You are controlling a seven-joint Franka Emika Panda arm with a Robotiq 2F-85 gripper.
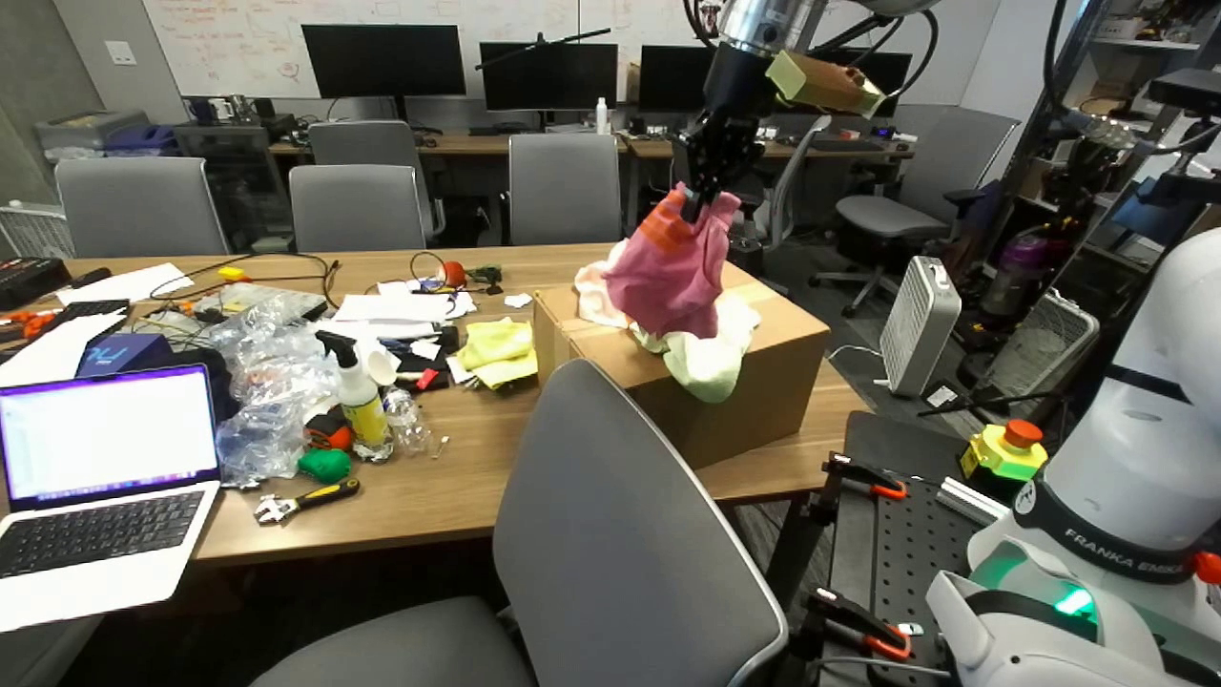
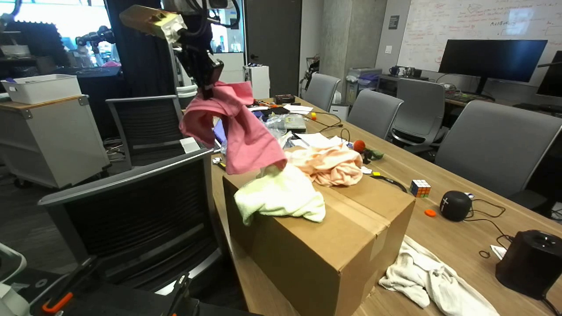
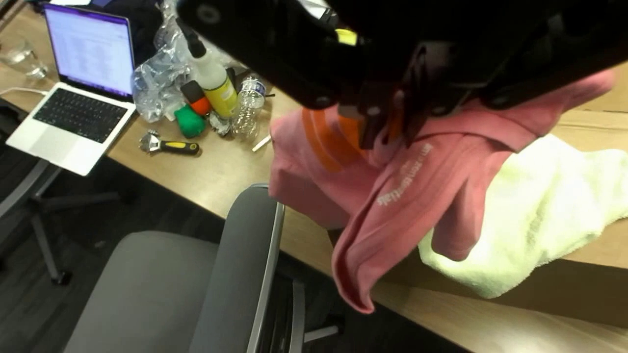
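Observation:
A pink cloth (image 1: 675, 275) with an orange patch hangs from my gripper (image 1: 692, 206), which is shut on it above the cardboard box. In the wrist view the bunched pink cloth (image 3: 406, 194) shows white lettering and drapes down from the fingers. Below it on the box (image 2: 337, 231), a pale green cloth (image 2: 282, 195) hangs over one edge. A peach cloth (image 2: 329, 163) lies crumpled on the box top next to the green one. From exterior view 1, the pink cloth covers part of both.
A grey chair (image 1: 618, 527) stands close to the table's near edge. The laptop (image 1: 109, 481), spray bottle (image 1: 362, 406) and yellow cloth (image 1: 499, 349) are on the table left of the box. Beside the box lies a white cloth (image 2: 437, 279).

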